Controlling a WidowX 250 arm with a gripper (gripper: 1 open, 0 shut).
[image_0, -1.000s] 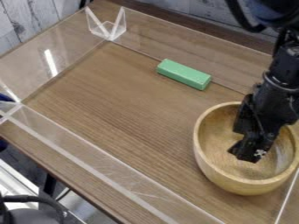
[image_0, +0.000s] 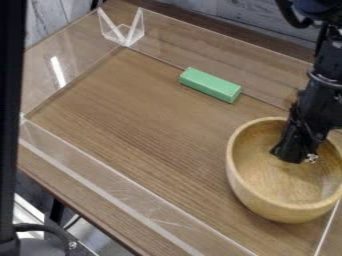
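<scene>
A large tan wooden bowl (image_0: 267, 195) sits at the right of the table. My black gripper (image_0: 297, 150) reaches down from the upper right over the bowl's far rim, its tip low inside the bowl. It looks shut, though its fingers are dark and hard to make out, and nothing shows held in it.
A green block (image_0: 211, 84) lies on the wooden table (image_0: 120, 130) behind the bowl. A clear plastic piece (image_0: 122, 28) stands at the far left corner. Dark equipment (image_0: 30, 240) is at the lower left. The middle of the table is clear.
The gripper was further into the bowl about a second ago and is now nearer the far rim. The green block has stayed in place.
</scene>
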